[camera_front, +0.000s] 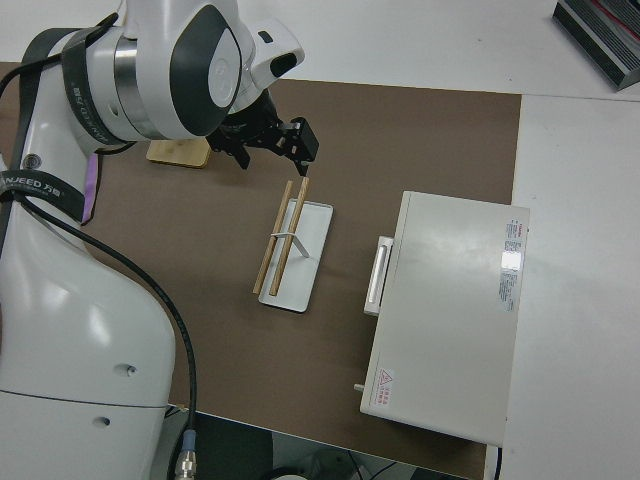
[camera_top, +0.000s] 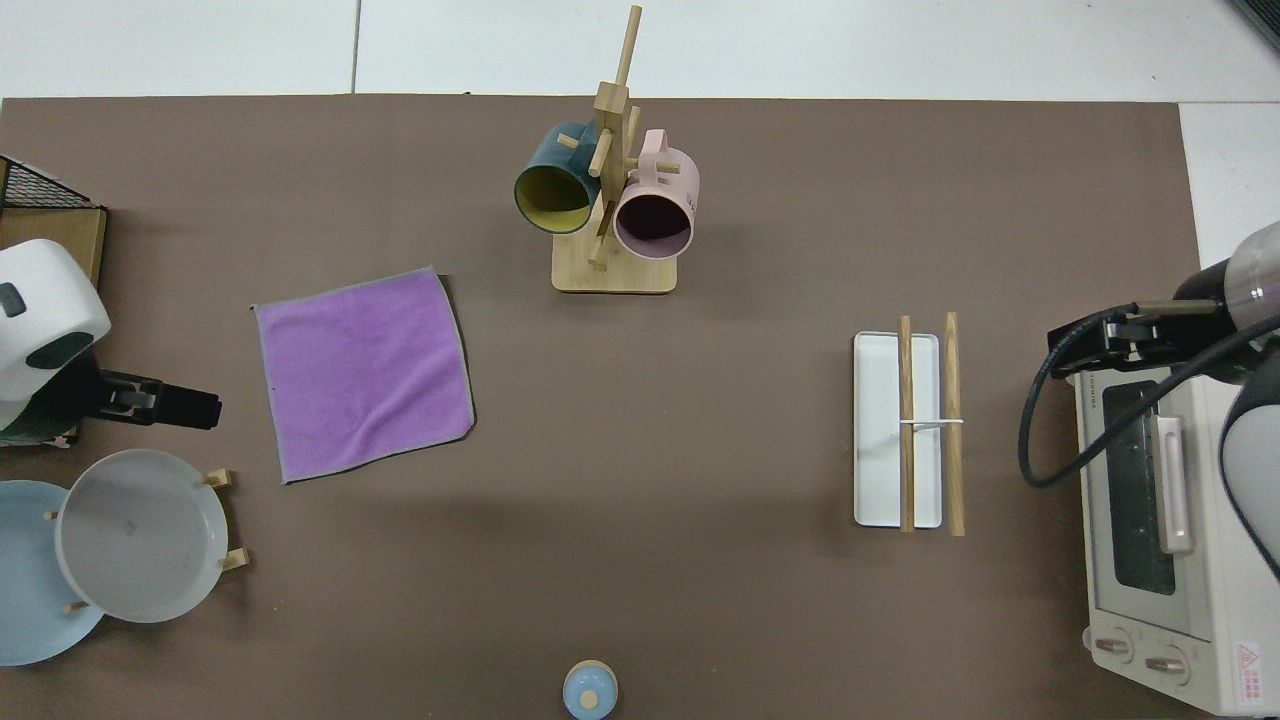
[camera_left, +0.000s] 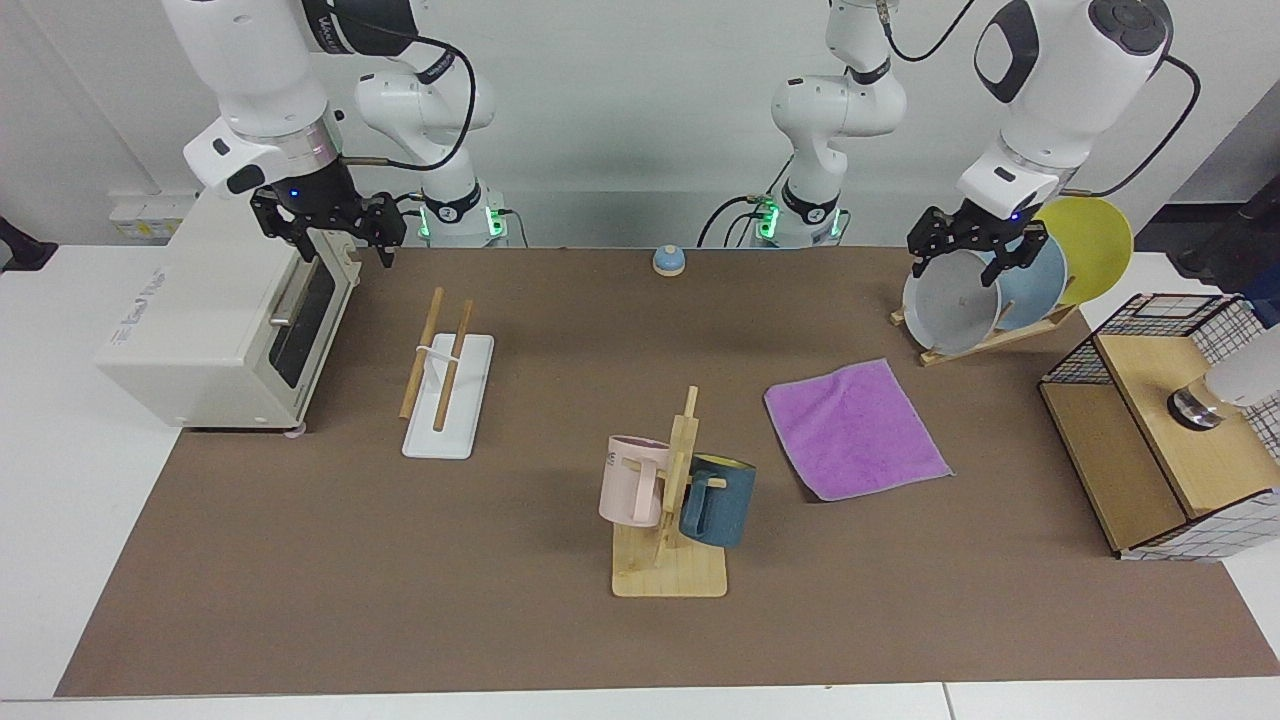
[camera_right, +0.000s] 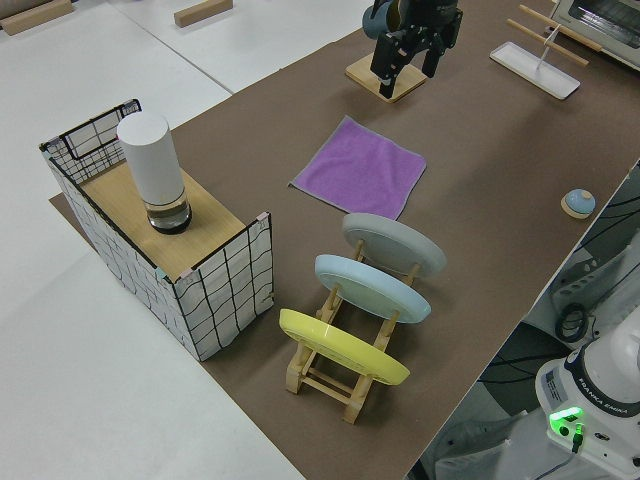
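One black gripper (camera_top: 180, 406) hangs at the left edge of the top view, above the plate rack; in the left view it (camera_left: 978, 246) is beside the grey plate (camera_left: 948, 306). The other gripper (camera_left: 342, 228) is over the white oven (camera_left: 204, 348) at the opposite side. The fingers of both are apart. A purple cloth (camera_top: 366, 372) lies flat. A wooden mug tree (camera_top: 612, 276) holds a teal mug (camera_top: 552, 180) and a pink mug (camera_top: 660, 204).
A white stand with two wooden sticks (camera_top: 876, 432) is beside the oven. A small blue round object (camera_top: 589, 690) sits at the near edge. A wire-sided shelf (camera_left: 1110, 468) stands beyond the plates. The mat's centre is clear.
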